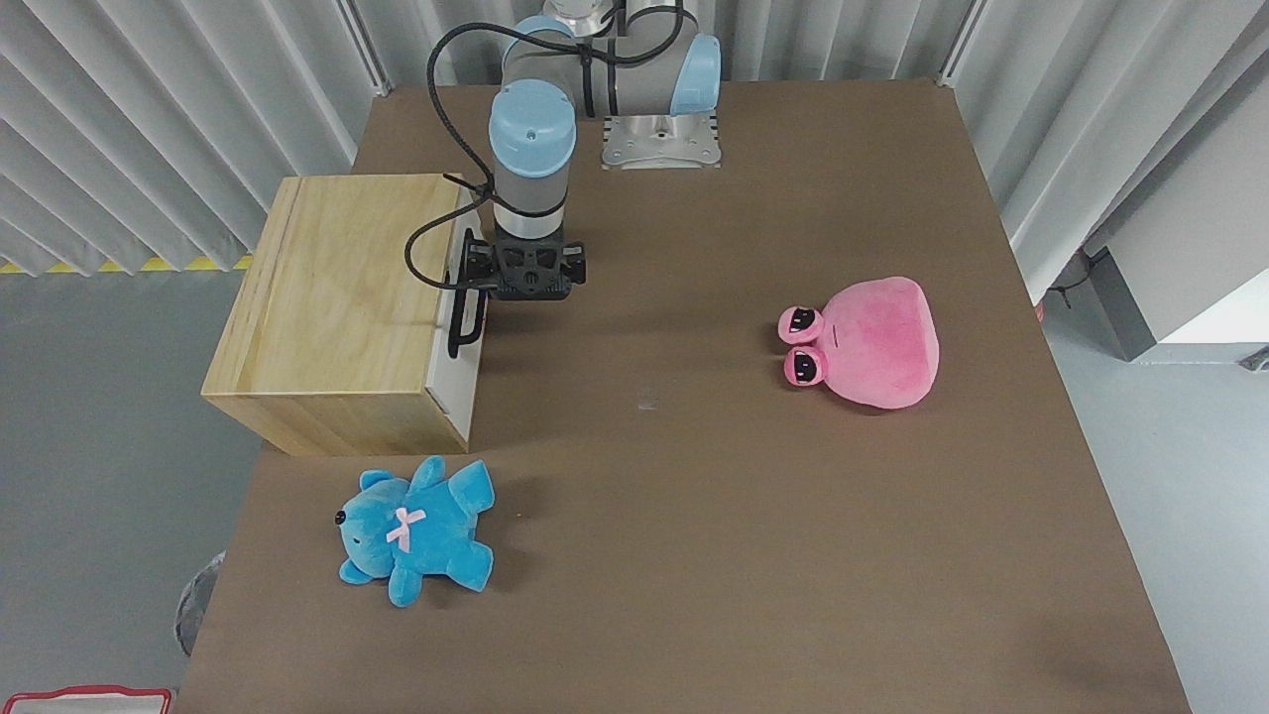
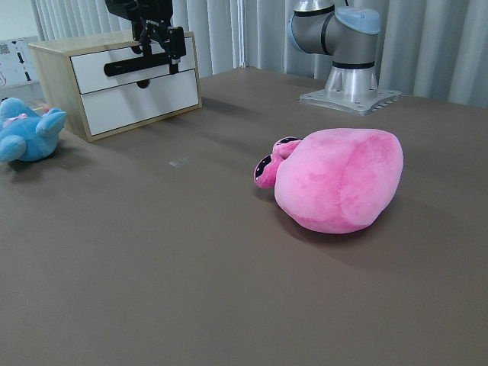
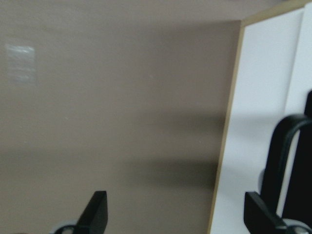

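My gripper [image 1: 523, 268] is at the black handle [image 1: 466, 327] of the top drawer of a wooden cabinet [image 1: 333, 286]. That drawer looks closed, its white front [image 2: 91, 72] nearly flush and its contents hidden. In the wrist view my two black fingertips stand apart at the lower edge, the right one by the handle [image 3: 278, 156]; I cannot tell whether the handle is between them.
A blue plush bear [image 1: 422, 535] lies just in front of the cabinet. A pink plush toy [image 1: 874, 345] lies on the right of the brown table [image 1: 773, 547]. The middle of the table is clear.
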